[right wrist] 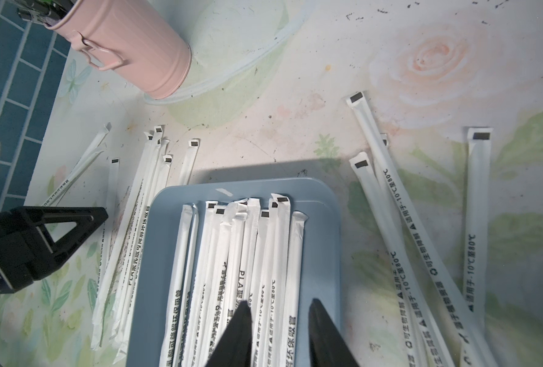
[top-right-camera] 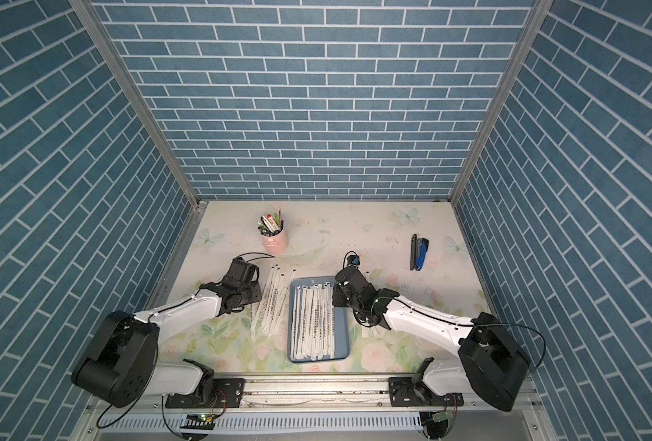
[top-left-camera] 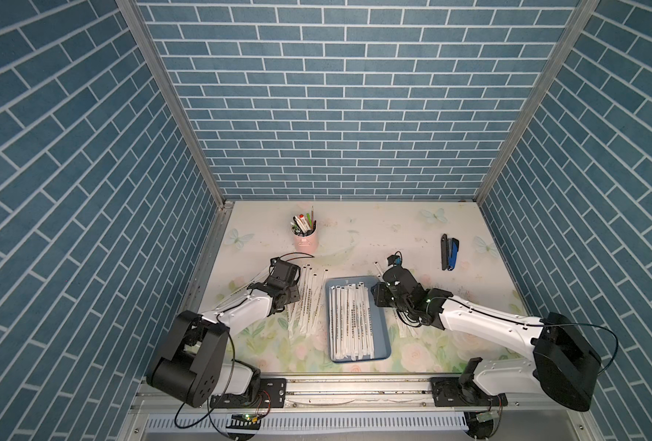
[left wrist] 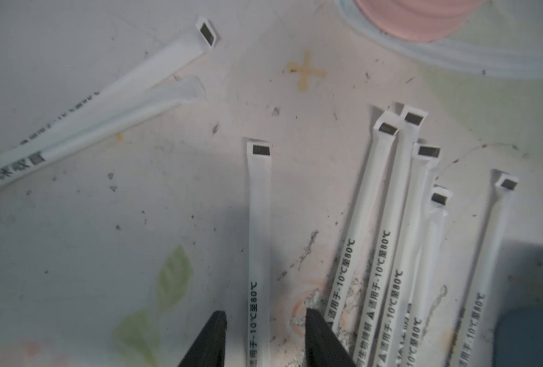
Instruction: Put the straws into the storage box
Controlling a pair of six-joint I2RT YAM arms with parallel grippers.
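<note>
In the blue-grey storage box [right wrist: 317, 244], several paper-wrapped white straws [right wrist: 277, 263] lie side by side, lengthwise. My right gripper is over the box, its fingers part open and nothing visibly held between them. The left gripper stands open above the table, with a single straw [left wrist: 259, 208] running lengthwise between its fingertips in the left wrist view; it is not gripped. Right of that lies a cluster of straws [left wrist: 378, 232] beside the box. Two more straws [left wrist: 100, 125] lie slanted at the far left. Right of the box, several loose straws [right wrist: 406, 214] partly cross.
A pink pen cup [top-left-camera: 305, 241] stands behind the left straws. At the back right lie a black and blue stapler [top-left-camera: 451, 252]. The back middle of the table is bare.
</note>
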